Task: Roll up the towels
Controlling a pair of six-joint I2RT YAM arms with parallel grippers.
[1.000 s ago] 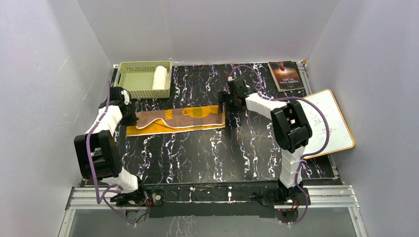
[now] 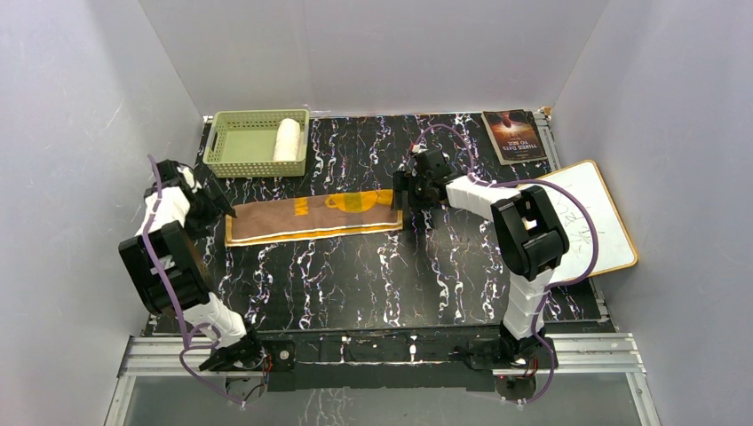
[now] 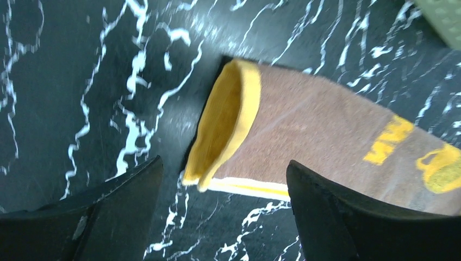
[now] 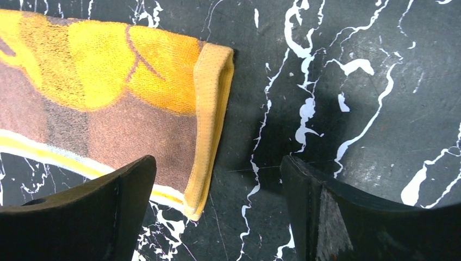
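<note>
A brown towel with yellow patterns lies folded into a long flat strip across the table, its white-edged layers along the near side. At its left end my left gripper is open; in the left wrist view the towel's yellow-hemmed end curls up a little, with nothing gripped. Over the right end stands my right gripper, open as well. The right wrist view has the folded right hem lying free of the fingers.
A green basket holding a rolled white towel stands behind the strip at the left. Farther right are a book and a whiteboard. Table in front of the towel is bare.
My left gripper has moved left and let go of the towel's left end. The upper layer, earlier rumpled, now lies straight over the lower one. The right arm has barely shifted.
</note>
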